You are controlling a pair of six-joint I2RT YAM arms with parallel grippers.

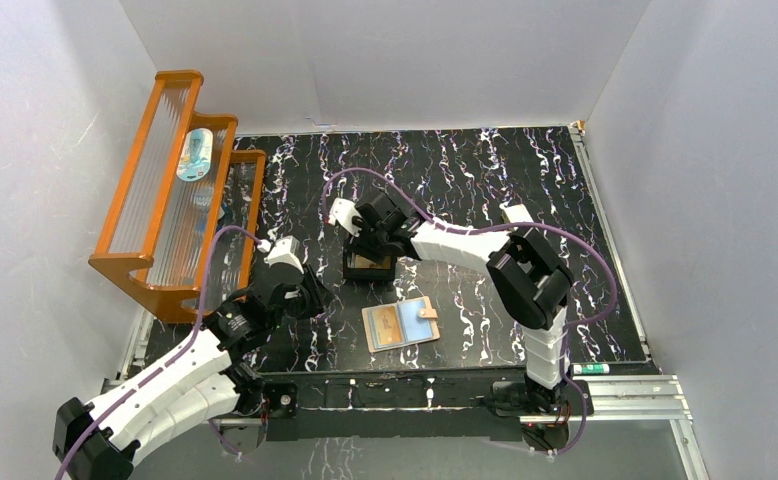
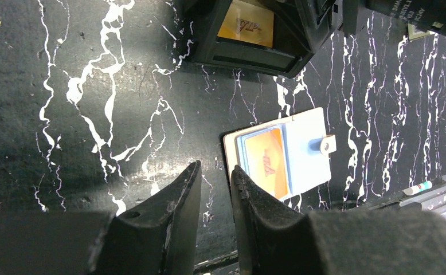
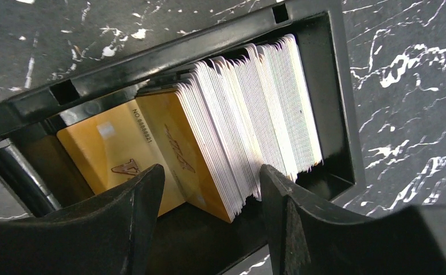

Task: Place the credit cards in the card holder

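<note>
A black box (image 3: 347, 103) holds a row of white-edged cards (image 3: 278, 103) and gold cards (image 3: 112, 149). My right gripper is over it, open, its fingertips at the cards and nothing clearly between them. The open card holder (image 1: 400, 323) lies in front of the box, a gold card (image 2: 265, 160) showing in its left sleeve and a light blue right side with a tab. My left gripper hangs left of the holder, its fingertips a little apart with nothing between them.
A wooden shelf (image 1: 145, 240) stands on the left. A pale box (image 1: 516, 214) lies at the right, partly behind the right arm. The back of the marble table is clear.
</note>
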